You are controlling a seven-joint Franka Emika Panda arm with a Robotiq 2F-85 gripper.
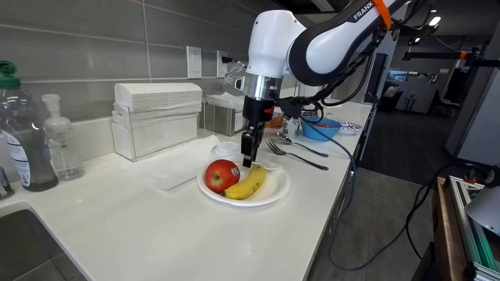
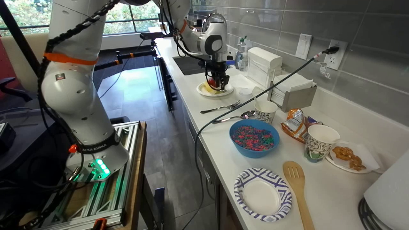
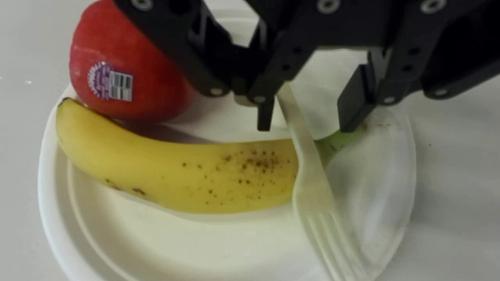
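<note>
A white plate [image 1: 276, 187] on the counter carries a red apple [image 1: 222, 176], a yellow banana [image 1: 247, 183] and a pale plastic fork [image 3: 311, 189]. The fork lies across the banana near its green stem end, tines toward the bottom of the wrist view. Over the plate, my gripper points down with its fingers apart. In the wrist view, one finger [image 3: 265, 114] appears left of the fork's handle and the other [image 3: 354, 103] right of it. A clear gap shows on both sides of the handle; its far end is hidden behind the gripper.
Behind the plate are a paper sheet [image 1: 171, 164] and a napkin stack [image 1: 159, 117]. A metal fork [image 2: 220, 107] and a spoon [image 2: 234, 118] lie near a blue bowl [image 2: 254, 152]. Bare counter spreads toward the sink [image 1: 28, 243].
</note>
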